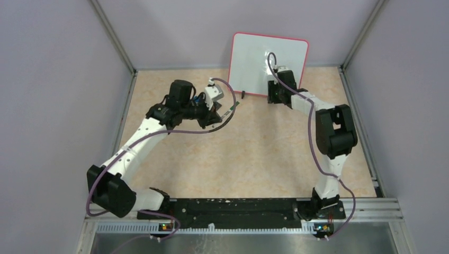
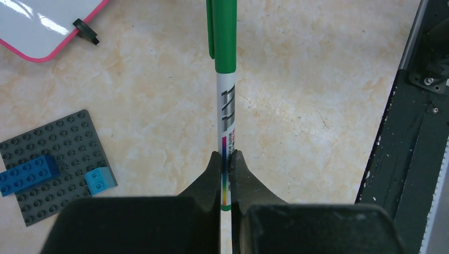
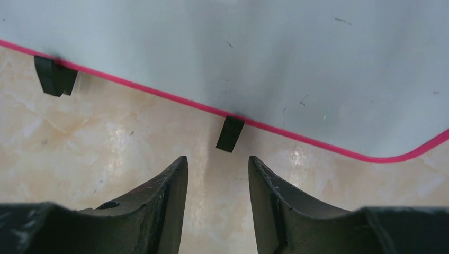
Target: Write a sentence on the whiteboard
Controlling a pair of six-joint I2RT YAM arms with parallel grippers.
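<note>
The green-capped white marker (image 2: 226, 100) is gripped near its lower end by my left gripper, which is shut on it. In the top view this marker (image 1: 226, 114) is held left of the table's middle, its green cap pointing right and away. The white whiteboard (image 1: 257, 58) with its pink rim leans at the back of the table. In front of its lower right part is my right gripper (image 1: 273, 100), partly covering it in the top view. Between its spread fingers there is nothing; a black stand foot (image 3: 230, 134) shows just beyond the gap.
Another black foot (image 1: 243, 94) sticks out from the board's lower edge, further left. A dark grey studded plate (image 2: 69, 135) carrying a blue brick (image 2: 29, 174) and a light blue brick (image 2: 99, 180) lies under the left arm. The table's middle and front are bare.
</note>
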